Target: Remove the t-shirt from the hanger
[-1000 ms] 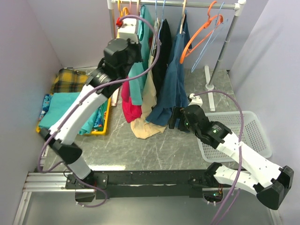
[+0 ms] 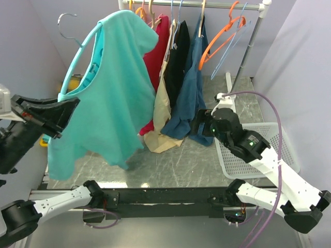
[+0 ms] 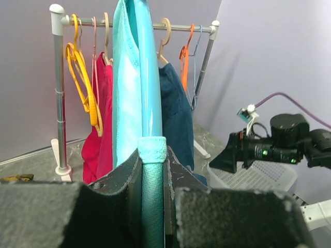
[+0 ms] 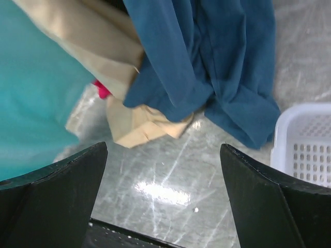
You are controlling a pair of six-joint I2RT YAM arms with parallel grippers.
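A turquoise t-shirt (image 2: 114,93) hangs on a light-blue hanger (image 2: 72,67), lifted off the rail on the left; its metal hook points up. My left gripper (image 2: 62,111) is shut on the hanger's arm where the shirt's fabric wraps it, as the left wrist view (image 3: 153,170) also shows. My right gripper (image 2: 201,121) hovers right of the shirt, over the floor beside the blue garment; in the right wrist view (image 4: 164,160) it is open with nothing between its fingers.
A rail (image 2: 186,4) holds red, beige, black and blue garments (image 2: 191,103) and empty orange and blue hangers. A white basket (image 2: 232,160) stands at the right. The shirt covers much of the left side.
My left gripper has brought the shirt on its hanger from the rail up and left, toward the front. My right gripper has shifted slightly up and right.
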